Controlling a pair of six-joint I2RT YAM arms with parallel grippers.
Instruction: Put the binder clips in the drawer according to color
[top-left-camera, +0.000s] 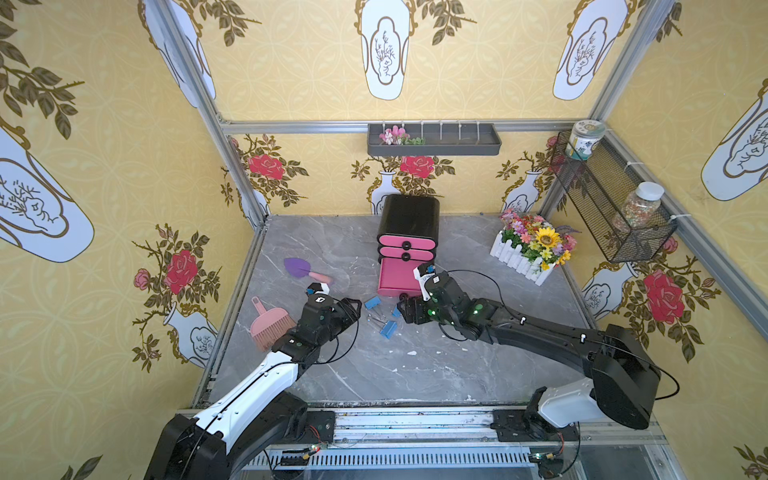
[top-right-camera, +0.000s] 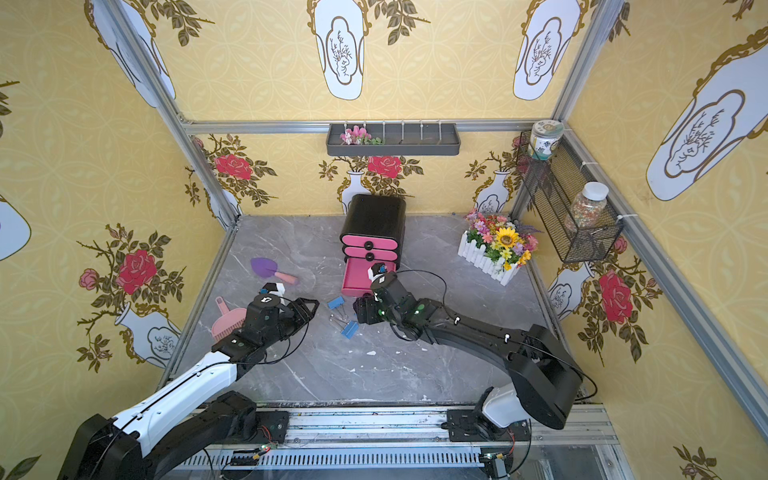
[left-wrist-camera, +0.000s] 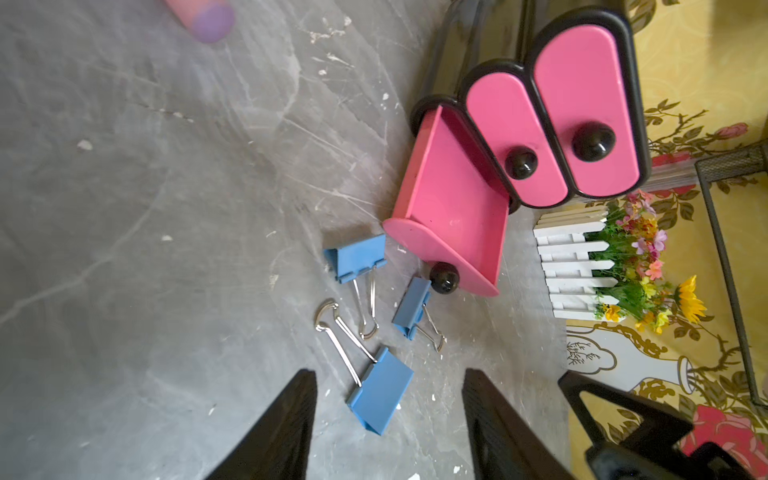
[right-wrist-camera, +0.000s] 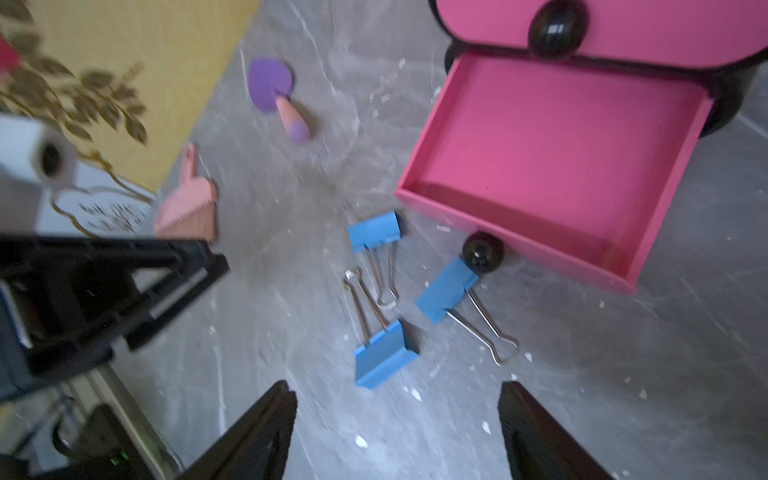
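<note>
Three blue binder clips with silver handles, lie on the grey table before the pink-fronted drawer unit (top-left-camera: 408, 216). Its bottom drawer (right-wrist-camera: 552, 160) is pulled out and empty. My left gripper hangs left of and in front of the clips, fingers apart with nothing between them. My right gripper is over the table just right of the clips, also open and empty, with the clips ahead of its fingertips in the right wrist view.
A purple trowel (top-left-camera: 296, 267) and pink dustpan (top-left-camera: 272, 324) lie on the left. A flower box (top-left-camera: 520, 257) stands at the back right, below a wire basket (top-left-camera: 600, 192). The table right of the drawer is fairly clear.
</note>
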